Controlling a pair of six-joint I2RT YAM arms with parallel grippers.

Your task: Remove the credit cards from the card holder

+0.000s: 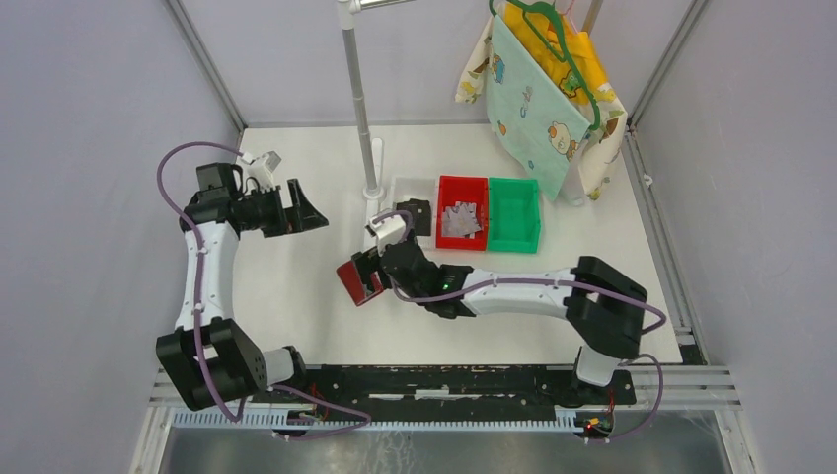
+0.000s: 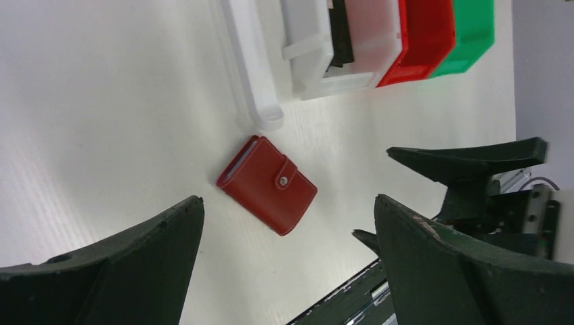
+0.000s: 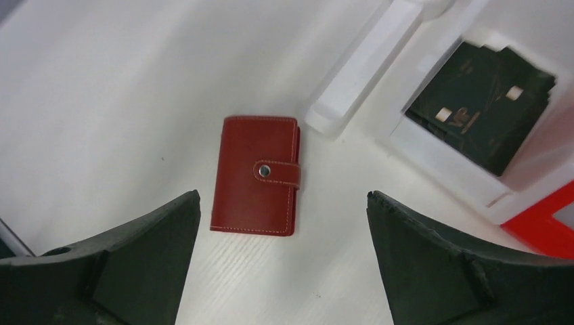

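Observation:
A dark red card holder [image 2: 267, 189] lies flat on the white table, its snap strap closed; a pale edge shows along one side in the left wrist view. In the right wrist view the card holder [image 3: 237, 203] sits below and between the open fingers, not touched. My right gripper [image 1: 365, 273] hovers over it, open and empty. Off to the left, my left gripper [image 1: 310, 205] is open with nothing between its fingers. Several black cards [image 3: 484, 101] with chip-like squares and lettering rest in the white bin. Whether cards are inside the holder cannot be seen.
The white bin [image 1: 400, 188] stands beside a red bin [image 1: 462, 183] holding pale pieces and a green bin [image 1: 513, 212]. A white rack foot [image 2: 254, 74] lies close to the holder, its pole rising behind. Cloths on hangers [image 1: 538, 109] hang at back right. Front table is clear.

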